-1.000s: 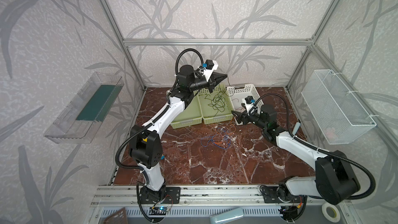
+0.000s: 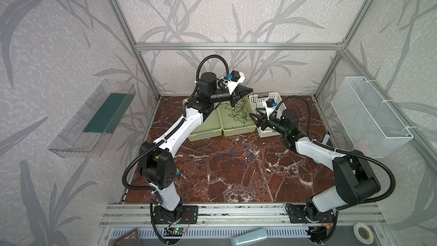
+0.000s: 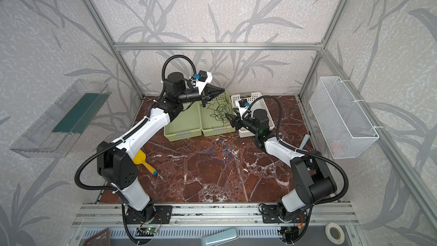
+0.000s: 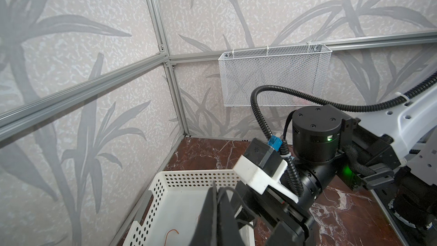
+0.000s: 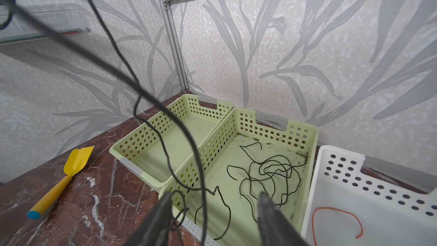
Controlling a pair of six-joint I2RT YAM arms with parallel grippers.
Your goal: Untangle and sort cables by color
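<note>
My left gripper (image 2: 251, 90) is shut on a thin black cable (image 4: 236, 194), raised above the baskets. In the right wrist view the dangling black cable (image 5: 157, 132) crosses the picture from top left and passes between the fingers. My right gripper (image 2: 253, 118) hovers lower, near the white basket's front left, fingers part open. Whether the cable touches its fingers cannot be told. More black cable (image 5: 268, 170) lies tangled in the middle green basket (image 5: 248, 114). An orange cable (image 5: 336, 208) lies in the white basket (image 5: 343, 157). Blue and orange cables (image 3: 216, 153) lie mixed on the table.
The left green basket (image 5: 189, 125) looks empty where visible. A yellow scoop (image 5: 68, 173) lies on the table at left. The front of the marble table (image 2: 236, 182) is mostly clear. Both grippers are close together over the baskets.
My right gripper has moved left and up, towards the hanging black cable. The left gripper has shifted slightly right and a little lower, still with the cable.
</note>
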